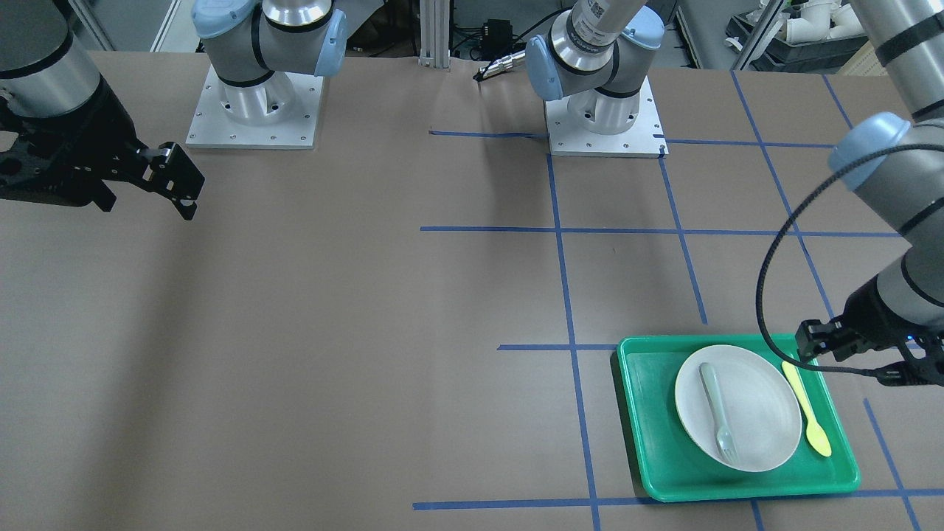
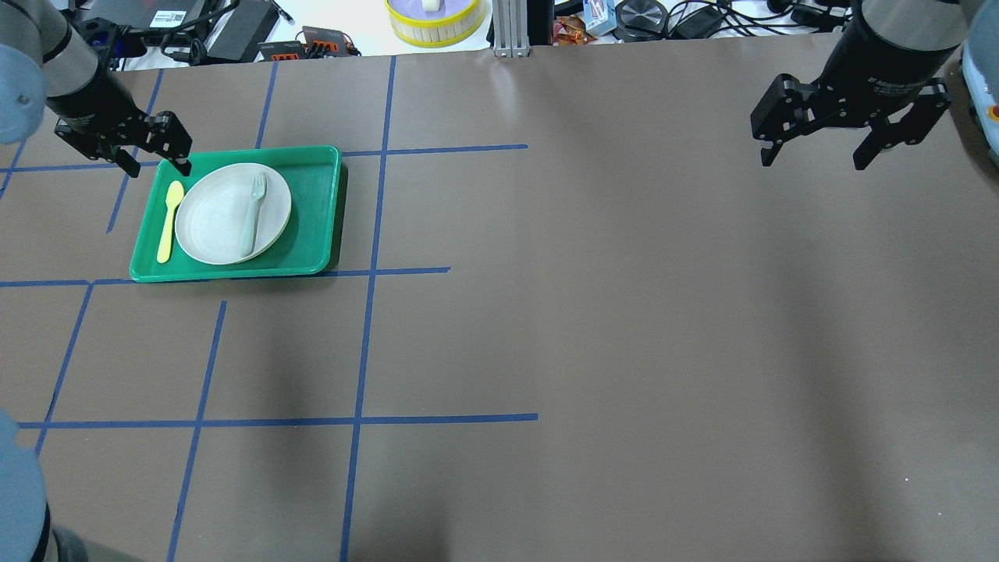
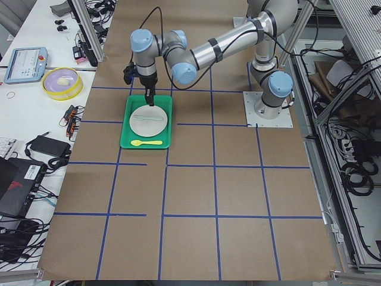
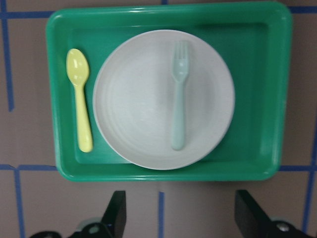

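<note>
A green tray (image 4: 257, 89) lies on the taped table, holding a white plate (image 4: 129, 99). A pale blue fork (image 4: 179, 114) rests on the plate, and a yellow spoon (image 4: 81, 109) lies in the tray beside it. My gripper is open and empty, with its black fingers at the bottom of the wrist view, just outside the tray's edge. In the front view it hangs above the tray's far right corner.
Another black gripper (image 2: 847, 122) hangs at the right of the top view. Other arms on white base plates stand along the table edge in the front view. The table's middle (image 2: 609, 281) is clear.
</note>
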